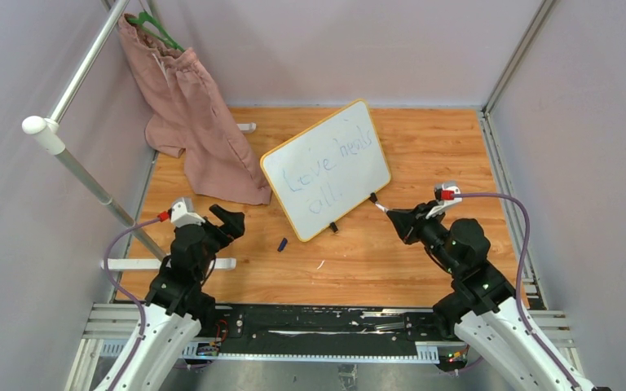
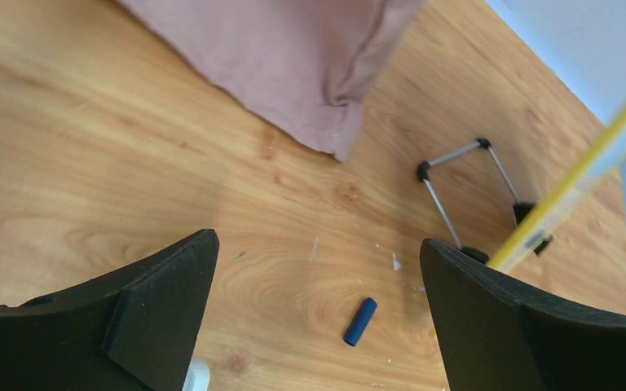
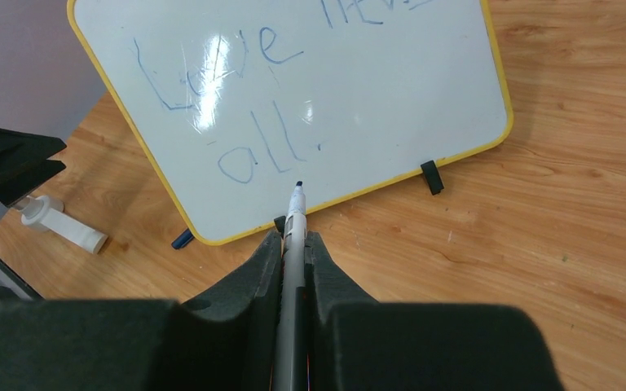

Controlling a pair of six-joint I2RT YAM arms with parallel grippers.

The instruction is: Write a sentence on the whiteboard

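Note:
The whiteboard (image 1: pixel 326 171) stands tilted in the middle, reading "Love heals all." in blue handwriting; in the right wrist view its surface (image 3: pixel 383 98) has some glare. My right gripper (image 1: pixel 391 213) is shut on a white marker (image 3: pixel 295 213), tip bare and pointing at the board's lower edge, apparently clear of it. My left gripper (image 1: pixel 232 217) stands open left of the board with nothing between its fingers. A small dark blue piece (image 1: pixel 282 244), perhaps the cap, lies on the table left of the board (image 2: pixel 359 322).
A pink garment (image 1: pixel 212 155) hangs from a rack (image 1: pixel 85 179) at the left, its hem on the table. Black feet support the board's lower edge. The table's front middle and right side (image 1: pixel 448 138) are mostly clear.

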